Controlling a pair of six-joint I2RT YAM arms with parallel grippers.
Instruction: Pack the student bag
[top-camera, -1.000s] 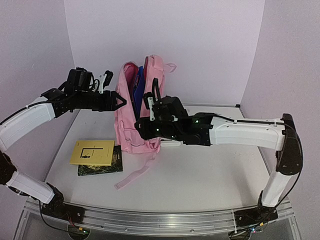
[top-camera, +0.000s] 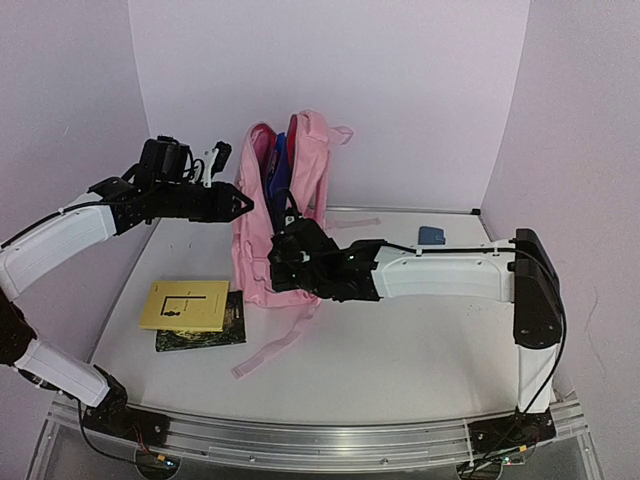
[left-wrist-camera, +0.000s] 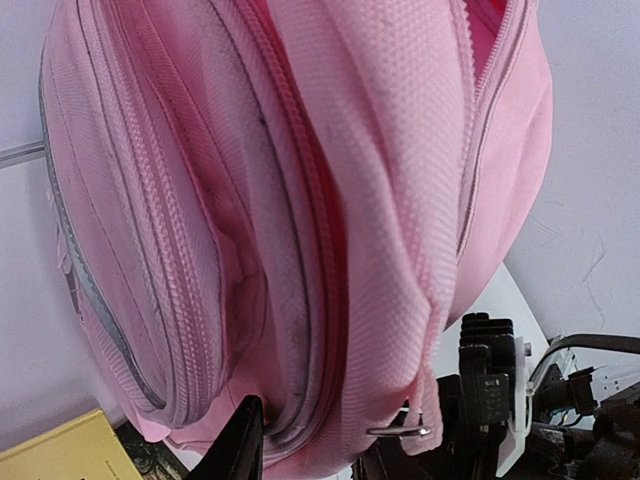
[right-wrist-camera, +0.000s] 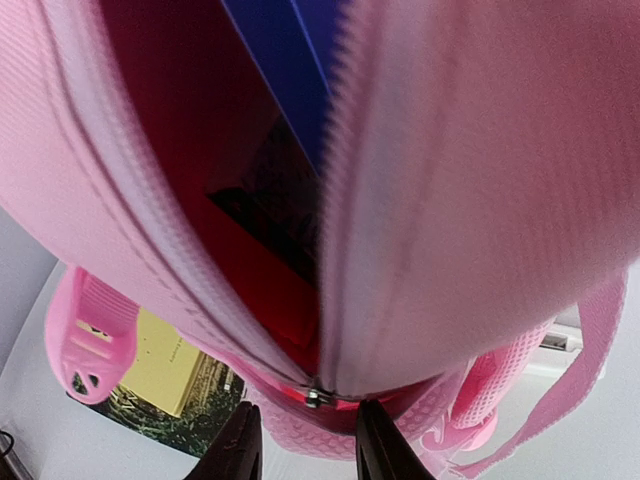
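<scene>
The pink backpack (top-camera: 253, 240) stands upright against the back of the table, its main compartment unzipped. A blue item (top-camera: 280, 175) and something dark are inside it. At its left side, my left gripper (top-camera: 244, 205) is open; in the left wrist view its fingers (left-wrist-camera: 236, 445) stand apart close to the bag's pink edge. My right gripper (top-camera: 274, 272) is in front of the bag, open, with its fingers (right-wrist-camera: 238, 448) spread below a metal zipper pull (right-wrist-camera: 319, 398). A yellow book (top-camera: 185, 304) lies on a dark-covered book (top-camera: 215, 335) left of the bag.
A small dark blue item (top-camera: 431, 235) lies at the back right. One pink strap (top-camera: 275, 345) trails forward over the table (top-camera: 400, 365). Walls enclose the left, back and right sides. The front right of the table is clear.
My right gripper has shifted left and slightly down across the front of the bag, its arm following. The small dark blue item has come into view behind that arm. My left arm is nearly still.
</scene>
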